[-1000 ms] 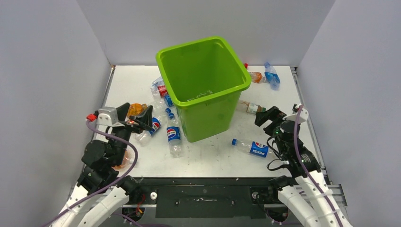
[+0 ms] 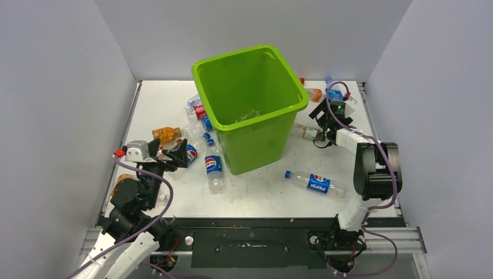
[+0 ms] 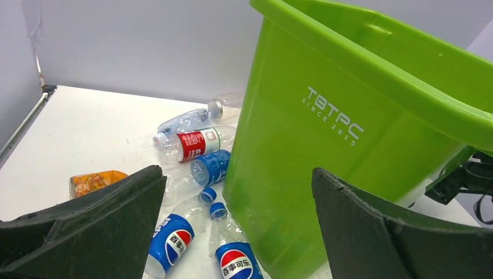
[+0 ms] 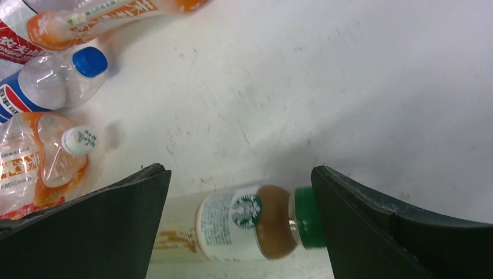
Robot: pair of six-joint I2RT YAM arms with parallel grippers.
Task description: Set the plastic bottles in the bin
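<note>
My right gripper point(image 2: 325, 116) is open above a Starbucks bottle point(image 4: 244, 224) with a green cap, lying right of the green bin point(image 2: 256, 145). My left gripper is open over the left-side bottles, facing the bin. These include an orange bottle point(image 2: 165, 134), a red-label bottle point(image 3: 192, 144) and Pepsi bottles point(image 2: 214, 165). Another Pepsi bottle point(image 2: 314, 183) lies at front right. Orange-label bottles point(image 4: 40, 168) and a blue-capped bottle point(image 4: 58, 84) show in the right wrist view. A clear item point(image 2: 249, 116) lies inside the bin.
The white table point(image 2: 256, 197) is bounded by grey walls at the back and sides. The bin takes up the middle and back. Bare table shows at the front centre and back left.
My right arm has swung toward the back of the table, over the Starbucks bottle. My left arm has shifted slightly.
</note>
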